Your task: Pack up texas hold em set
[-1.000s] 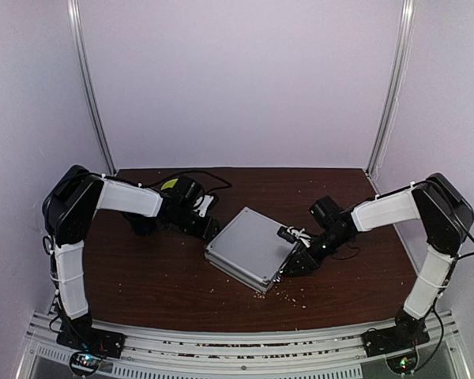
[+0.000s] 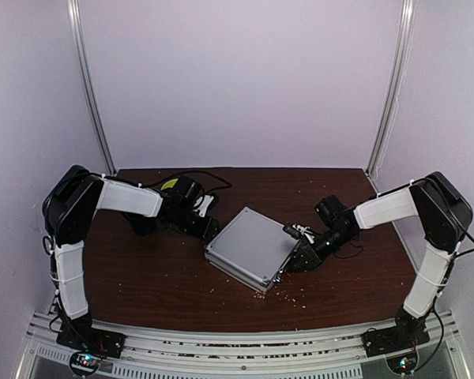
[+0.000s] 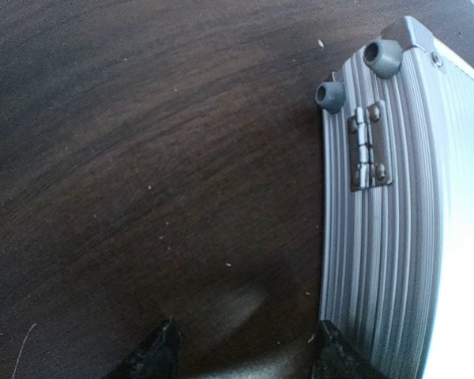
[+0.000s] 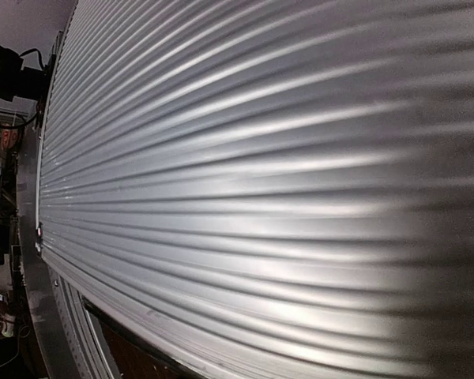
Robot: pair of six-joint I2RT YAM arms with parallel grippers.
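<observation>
The silver case (image 2: 253, 241) lies closed and flat near the middle of the table, set at an angle. Its ridged side with a hinge (image 3: 369, 146) and two grey feet shows in the left wrist view. At the case's left corner is my left gripper, open, its right fingertip against or close to that side and bare table between its fingers. My right gripper (image 2: 280, 275) is at the case's front right edge, shut on the case there; its fingertips are hard to make out. Ridged metal of the case (image 4: 221, 181) fills the right wrist view, where no fingers show.
Behind the left arm stands a dark container with a yellow-green item (image 2: 169, 184). Small pale crumbs (image 2: 289, 298) are scattered in front of the case. Bare table lies to the front left and behind the case at right.
The right arm's wrist has shifted slightly to the right beside the case. The left arm and the case look unmoved.
</observation>
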